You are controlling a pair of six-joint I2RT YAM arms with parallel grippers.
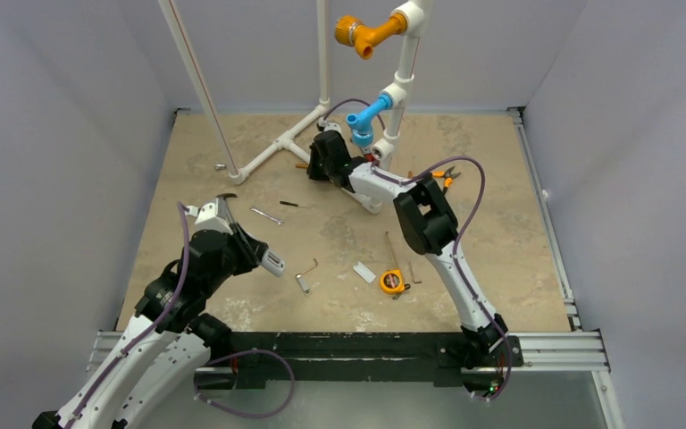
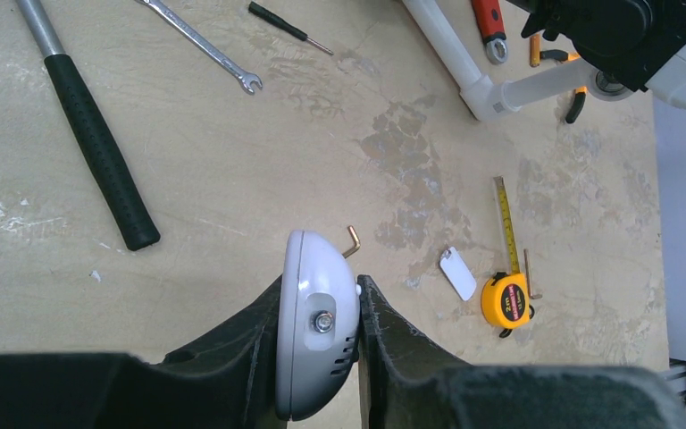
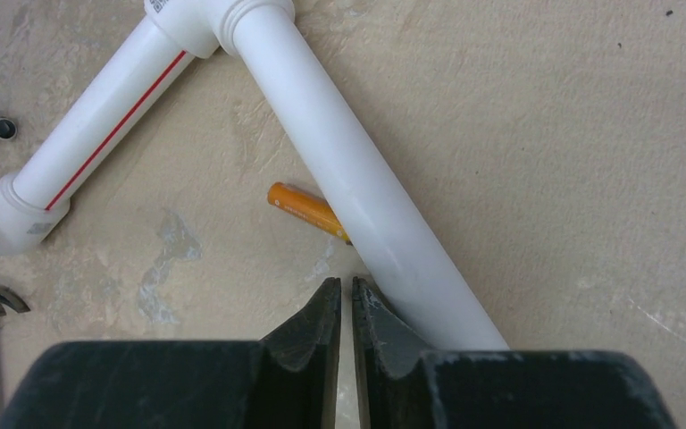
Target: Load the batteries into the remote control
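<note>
A whitish remote control (image 1: 272,262) sticks out of my left gripper (image 1: 255,252), which is shut on it above the table. Seen end-on in the left wrist view, the remote (image 2: 318,326) is pinched between the dark fingers. An orange battery (image 3: 302,206) lies on the table in the right wrist view, its far end hidden by a white pipe. My right gripper is slightly open just short of the battery, only bare table visible in its narrow gap. From above, part of the orange battery (image 1: 301,165) shows beside the right hand.
White pipes (image 3: 357,170) of a frame cross the table around the battery, one close against the right finger. A small white plate (image 1: 363,272) lies near a tape measure (image 1: 392,281). A hammer (image 2: 98,152), wrench (image 1: 266,215) and screwdriver (image 1: 292,205) lie around; the middle is mostly clear.
</note>
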